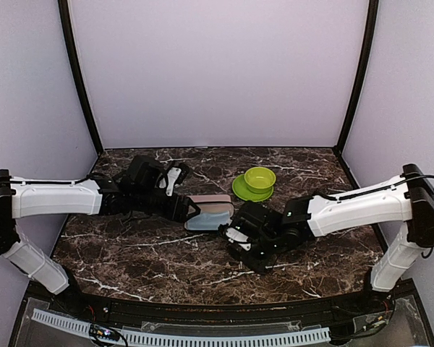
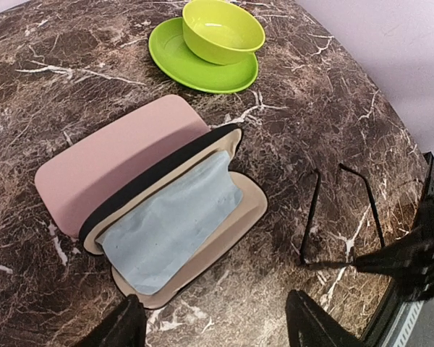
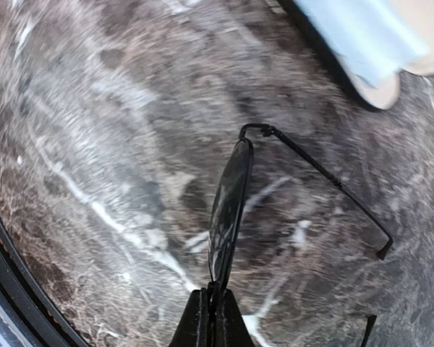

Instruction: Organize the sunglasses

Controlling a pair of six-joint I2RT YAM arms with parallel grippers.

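My right gripper is shut on black sunglasses (image 3: 230, 206), with one lens and an unfolded arm showing ahead of the fingertips. In the left wrist view the sunglasses (image 2: 310, 217) hang right of the case, both arms extended away from the gripper and the lenses edge-on. The case (image 2: 123, 155) lies open, pink outside and beige inside. A pale blue cloth (image 2: 173, 220) is spread across its inside. My left gripper stands open just to the left of the case, its fingers wide apart and empty.
A green bowl (image 2: 220, 32) rests on a green plate (image 2: 192, 69) behind and to the right of the case. The marbled table (image 1: 152, 271) is clear at the front left. A dark rail (image 1: 217, 311) runs along the front edge.
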